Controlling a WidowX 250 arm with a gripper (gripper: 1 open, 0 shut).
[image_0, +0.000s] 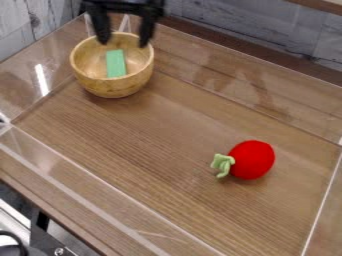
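My gripper (120, 28) is a dark, motion-blurred shape at the top left, above the far part of a yellow bowl (139, 75). Its fingers stand open at either side over the bowl. Inside the bowl lies a green block (115, 63). At the lower right a red round object (251, 160) with a pale green leafy top (222, 162) rests on the wooden table.
The wooden table (160, 180) is otherwise clear through its middle and lower part and across the right side at the back. Its edge runs along the top right and the lower left.
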